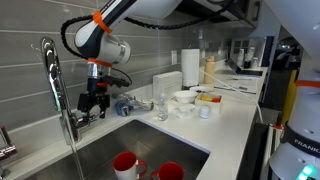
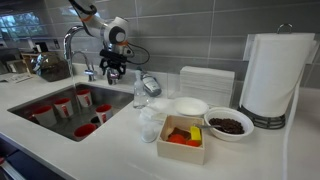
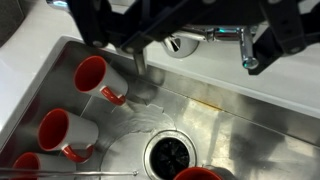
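Note:
By the back wall at the sink's far side, my gripper point(image 1: 93, 103) points down above the counter ledge, its fingers open. In the wrist view its dark fingers point(image 3: 131, 28) frame the top edge, with a chrome fitting point(image 3: 232, 34) showing in the gap; whether they touch it cannot be told. Several white mugs with red insides stand in the steel sink: one mug point(image 3: 92, 73) near the upper left, another mug point(image 3: 68, 132) below it. A red-rimmed mug point(image 3: 198, 174) is cut off by the bottom edge beside the drain point(image 3: 170, 157).
A tall chrome faucet point(image 1: 53, 75) rises left of the arm. Right of the sink stand a clear bottle point(image 2: 139, 92), a white bowl point(image 2: 229, 123), a box of colored items point(image 2: 181, 149) and a paper towel roll point(image 2: 275, 80). The front counter point(image 2: 110, 153) is clear.

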